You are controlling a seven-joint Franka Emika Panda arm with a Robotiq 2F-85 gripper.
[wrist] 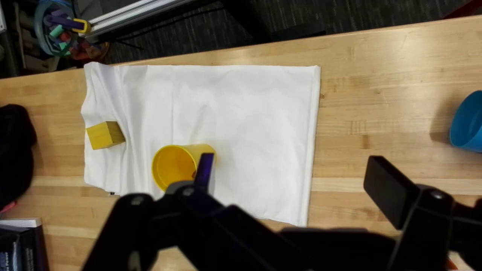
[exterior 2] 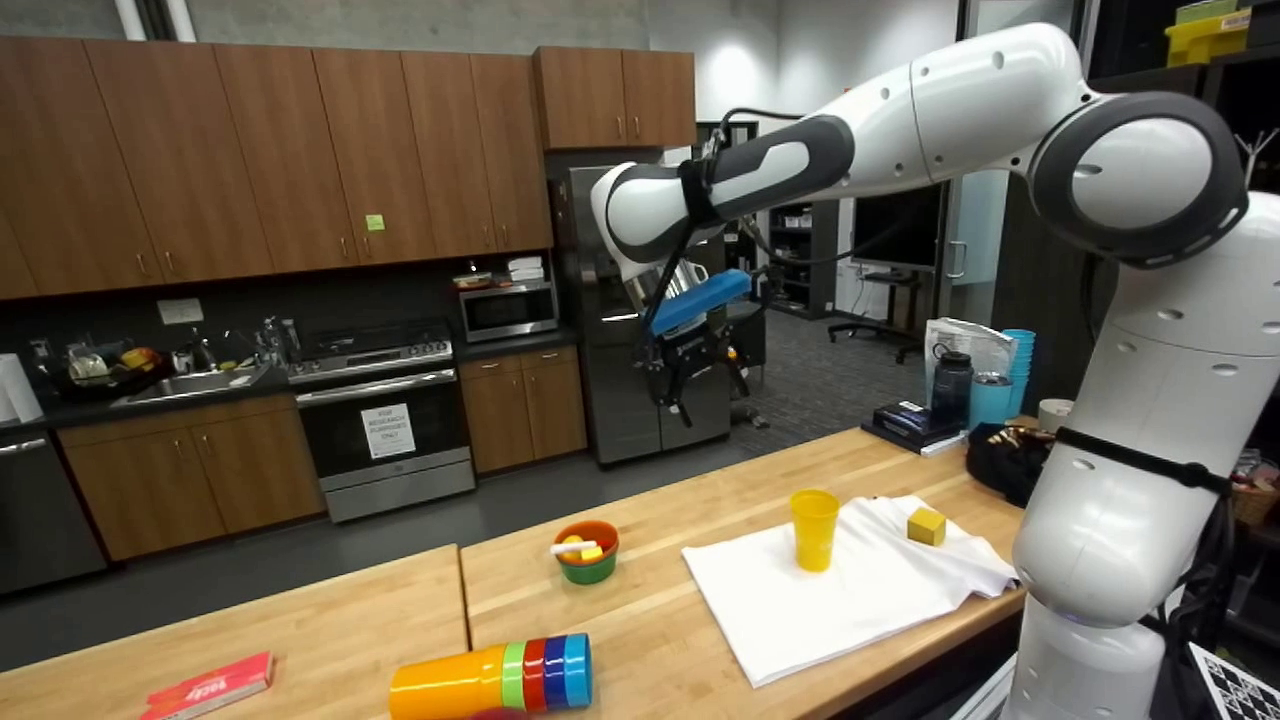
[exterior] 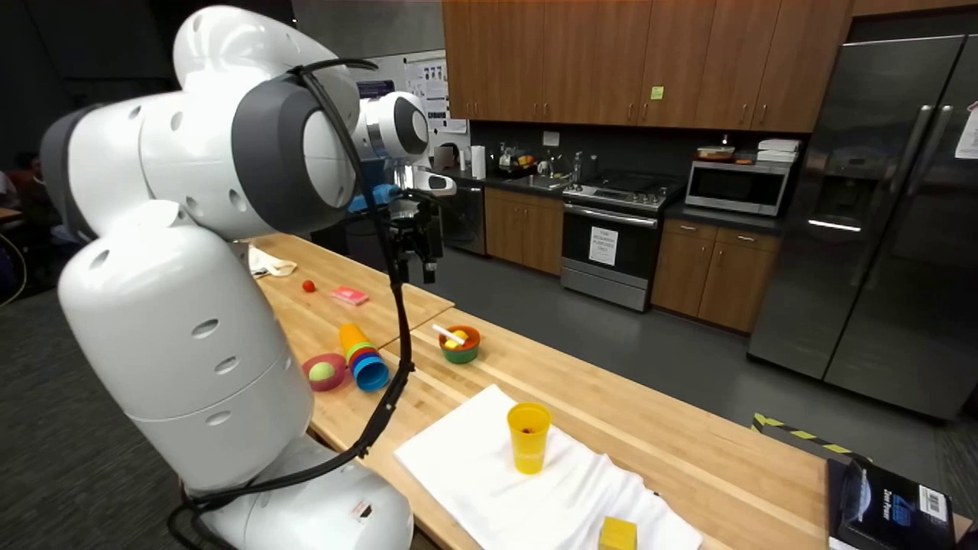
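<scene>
High over the table, my gripper stands open, its two fingers wide apart with nothing between them. In exterior view 2 the gripper (exterior 2: pixel 696 390) hangs well above and behind the table items. A yellow cup (exterior 2: pixel 815 530) stands upright on a white cloth (exterior 2: pixel 768 600). Looking down in the wrist view, the yellow cup (wrist: pixel 174 167) has something small and reddish inside, and one finger partly covers its edge. A yellow block (wrist: pixel 105 134) rests on the rumpled end of the cloth.
A green and orange bowl (exterior 2: pixel 588 558) holds yellow pieces and a white stick. Nested coloured cups (exterior 2: pixel 492 678) lie on their side. In exterior view 1, a pink bowl (exterior: pixel 331 383) holds a ball. Black boxes (exterior: pixel 894 504) sit at the table's end.
</scene>
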